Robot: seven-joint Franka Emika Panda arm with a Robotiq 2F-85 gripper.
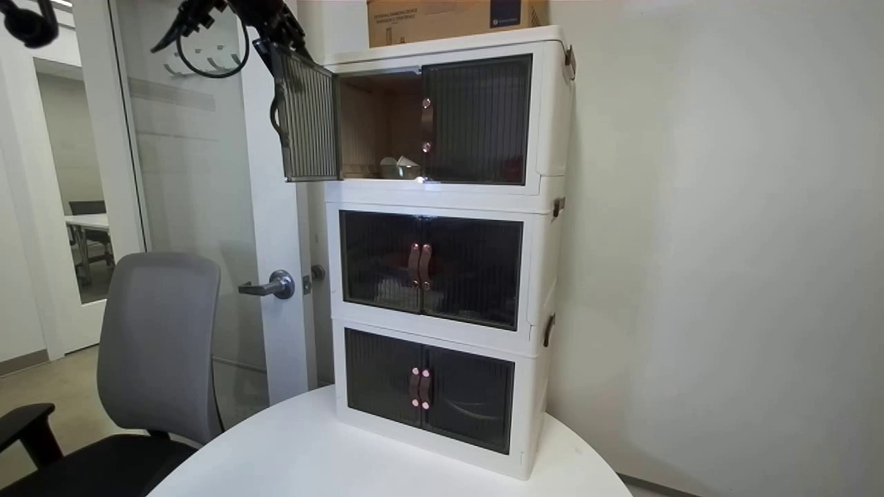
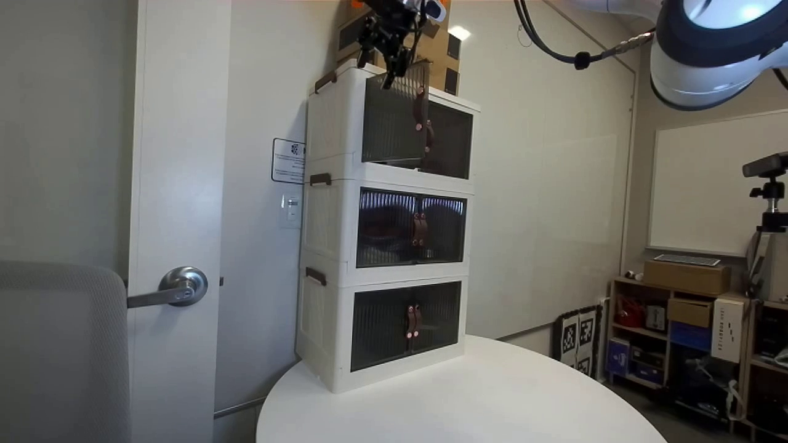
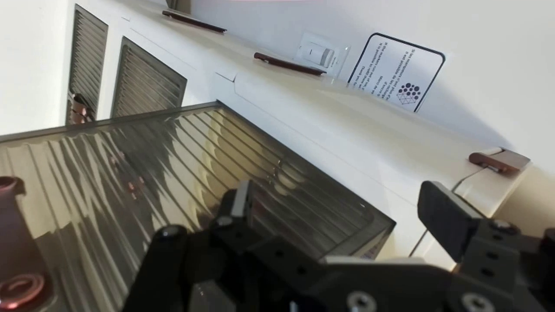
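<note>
The top left door (image 1: 308, 116) of the white cabinet (image 1: 439, 193) stands swung wide, showing a wooden-looking interior with a small clear bowl-like object (image 1: 401, 170) inside. In the wrist view, the ribbed smoky door panel (image 3: 171, 171) fills the left and centre, its brown strap handle (image 3: 21, 249) at the edge. My gripper is open, its fingers spread around the panel's upper hinge-side corner; whether either touches is unclear. From the second exterior side, the gripper (image 2: 375, 72) hangs at the door's top edge. In exterior view 1 its fingertips are hidden behind the door.
The top right door (image 1: 476, 120) and both lower pairs look closed. A cardboard box (image 1: 456, 21) rests on the cabinet. The round white table (image 1: 373, 464) is bare in front. A grey chair (image 1: 157, 348) and a door handle (image 1: 269, 286) are at left.
</note>
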